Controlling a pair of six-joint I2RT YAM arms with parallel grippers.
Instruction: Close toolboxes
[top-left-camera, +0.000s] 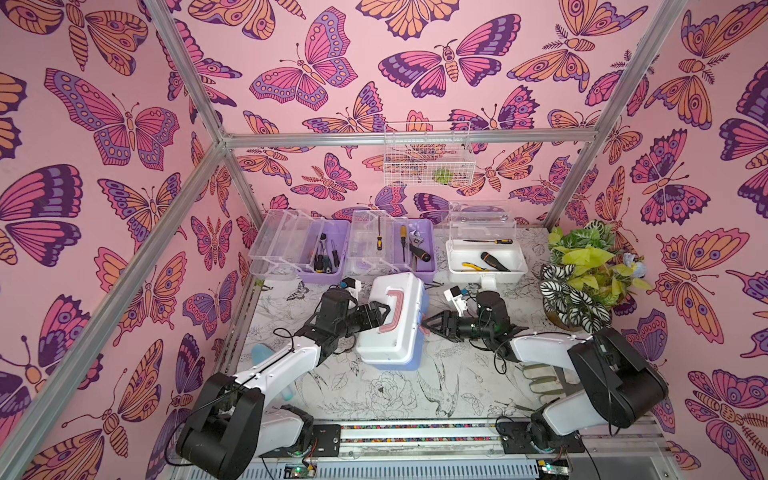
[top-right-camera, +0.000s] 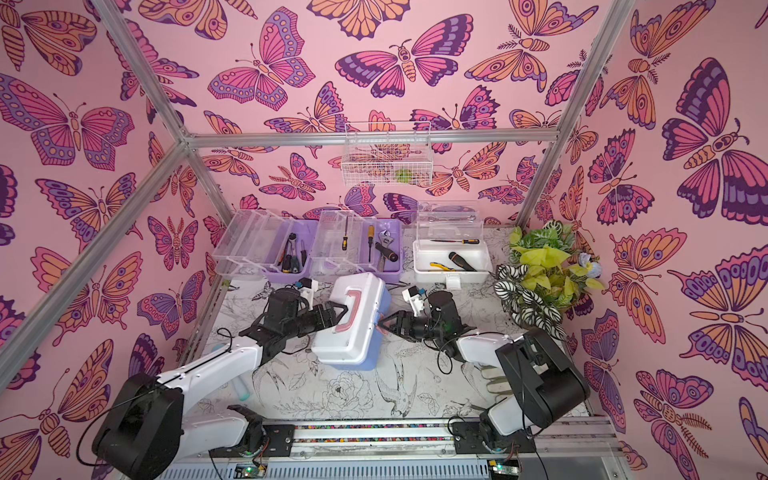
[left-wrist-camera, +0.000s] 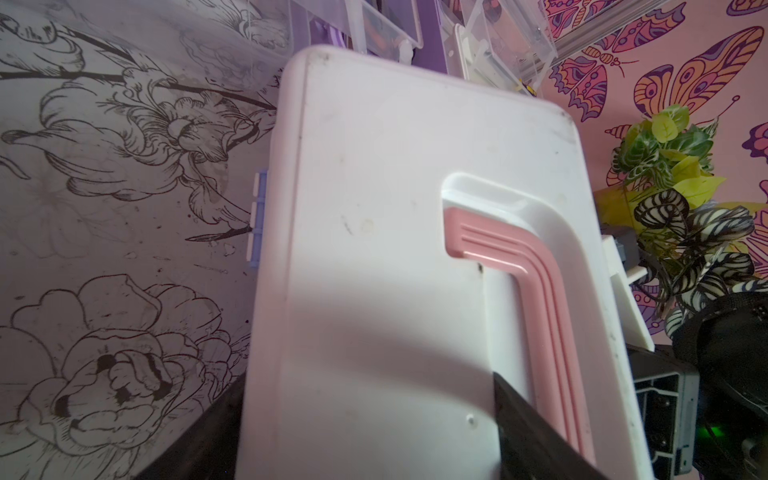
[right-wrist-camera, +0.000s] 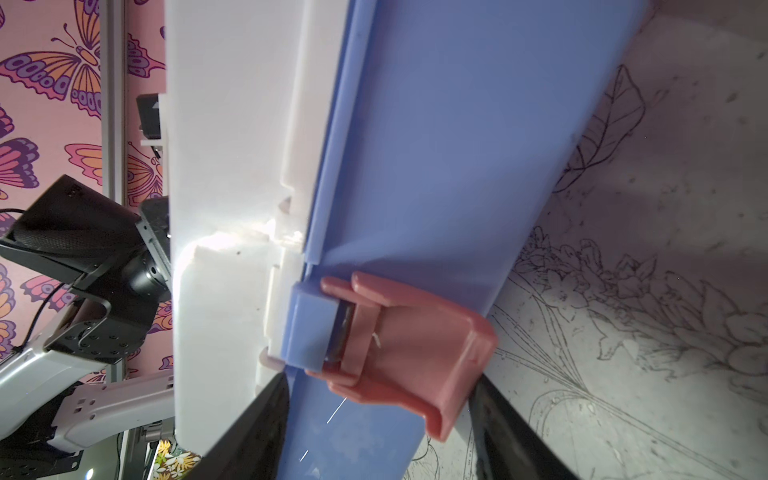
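A toolbox with white lid (top-left-camera: 384, 316) and blue base (right-wrist-camera: 456, 128) sits in the middle of the table, lid down, pink handle (left-wrist-camera: 544, 320) lying in its recess. My left gripper (top-left-camera: 376, 316) is shut on the lid, seen from above in the left wrist view. My right gripper stands open at the box's right side, by a pink latch (right-wrist-camera: 408, 344). Along the back stand two purple toolboxes (top-left-camera: 336, 240) (top-left-camera: 424, 240) and a white one (top-left-camera: 505, 272), clear lids open, holding tools.
A leafy plant (top-left-camera: 592, 264) fills the right back corner. A wire basket (top-left-camera: 428, 164) hangs on the back wall. Gloves (top-left-camera: 548, 384) lie near the right arm. The table's front middle is clear.
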